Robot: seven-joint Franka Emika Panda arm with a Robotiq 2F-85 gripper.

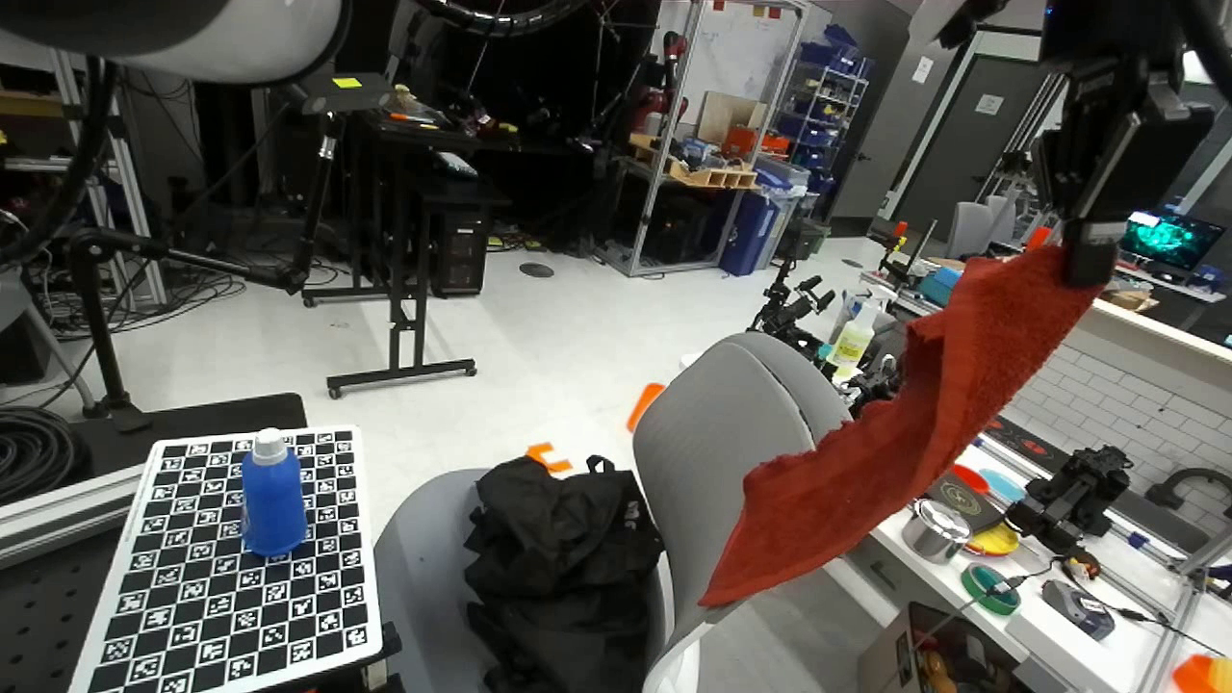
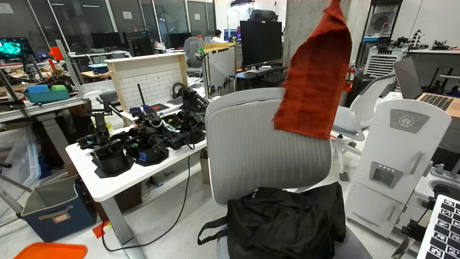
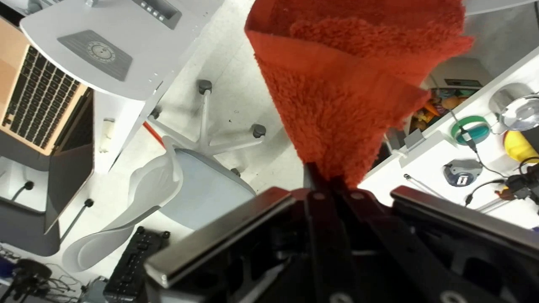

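A red towel [image 1: 878, 462] hangs by one corner from my gripper [image 1: 1088, 260], which is shut on it at the upper right of exterior view 1. In exterior view 2 the towel [image 2: 317, 82] drapes in front of the upper right part of a grey chair's backrest [image 2: 267, 146]; whether it touches the chair is unclear. The wrist view shows the towel [image 3: 343, 101] spreading out from the closed fingertips of the gripper. A black bag [image 2: 284, 224] lies on the chair's seat.
A blue bottle with a white cap [image 1: 273, 497] stands on a checkered board [image 1: 173, 624]. To the right is a white counter with a metal pot [image 1: 936, 531]. A white toy fridge [image 2: 394, 164] stands right of the chair.
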